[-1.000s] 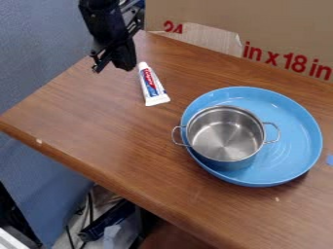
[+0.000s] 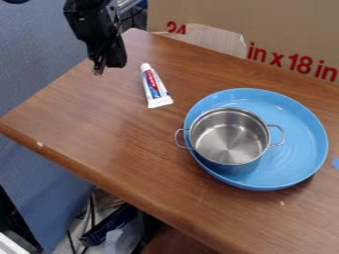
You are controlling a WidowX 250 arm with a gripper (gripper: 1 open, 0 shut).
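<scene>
My black gripper (image 2: 106,60) hangs over the back left of the wooden table, just left of and above a white toothpaste tube (image 2: 155,87) with red and blue print, which lies on the table. I cannot tell whether its fingers are open or shut. A steel pot (image 2: 229,140) with two handles stands on a blue plate (image 2: 295,129) at the right.
A cardboard box (image 2: 252,25) stands behind the table. The table's left and near edges (image 2: 79,165) drop to a cluttered floor. The table's middle and left are otherwise clear.
My gripper has shifted slightly to the left over the last second. The tube, pot and plate are unmoved.
</scene>
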